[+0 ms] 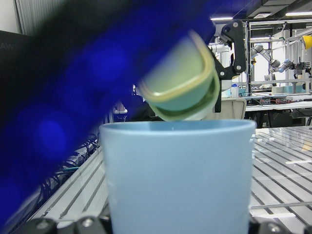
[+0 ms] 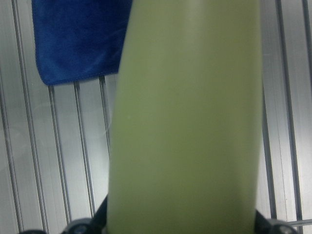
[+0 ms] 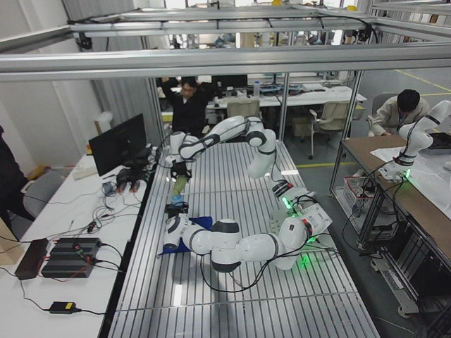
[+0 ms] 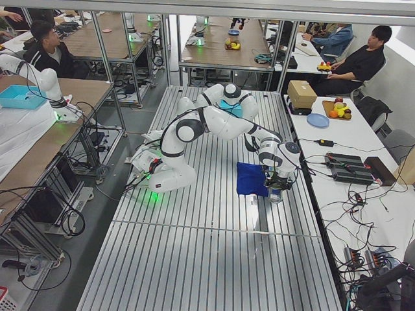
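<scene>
A light blue cup (image 1: 176,180) is upright in my left gripper (image 3: 177,207), which is shut on it, low at the table's left side. Just above and behind it in the left wrist view, my right gripper (image 3: 180,171) is shut on a pale yellow-green container, tilted with its mouth toward the cup. This container fills much of the right wrist view. A folded blue cloth (image 4: 251,178) lies on the slatted metal table (image 3: 232,310) beside the grippers; a dark blue blur covers the upper left of the left wrist view.
A white side table (image 3: 70,310) with a monitor (image 3: 117,143), power boxes and cables runs along the left. Both white arms reach across from bases at the right of the metal table. The near part of that table is clear.
</scene>
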